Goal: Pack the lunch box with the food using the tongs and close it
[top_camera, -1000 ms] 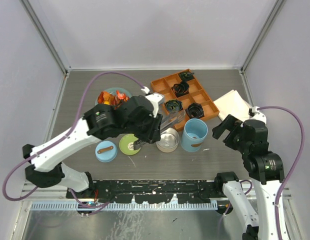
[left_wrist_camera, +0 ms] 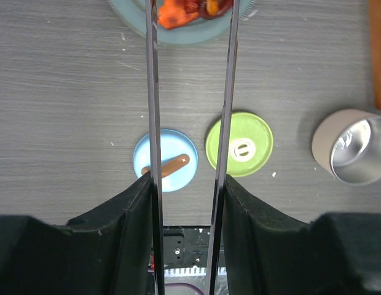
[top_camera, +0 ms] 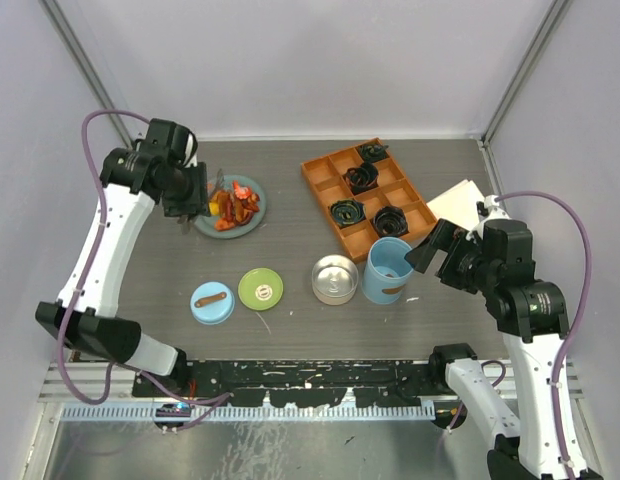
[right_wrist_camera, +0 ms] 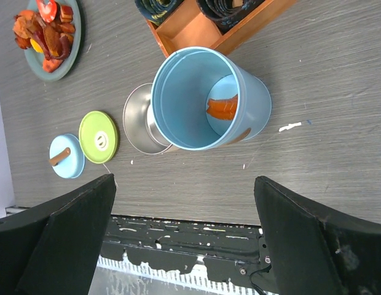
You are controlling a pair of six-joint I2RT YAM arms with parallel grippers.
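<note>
A teal plate (top_camera: 252, 218) of food pieces sits at the back left. My left gripper (top_camera: 200, 195) is over its left part, its long fingers part open, the food seen between and beyond them in the left wrist view. A blue cup (top_camera: 388, 270) holds an orange piece (right_wrist_camera: 221, 107), visible in the right wrist view. Left of it stand a steel container (top_camera: 335, 280), a green lid (top_camera: 260, 289) and a blue lid (top_camera: 212, 312) with a brown strip. My right gripper (top_camera: 430, 245) stands open above the right side, right of the cup, with nothing between its fingers.
An orange compartment tray (top_camera: 331, 190) with several dark coiled items lies at the back centre. White sheets (top_camera: 455, 205) lie at the right. The front right and left middle of the table are bare.
My left gripper has swung leftward from above the steel container and green lid to the food plate. The right arm has shifted only slightly to the left.
</note>
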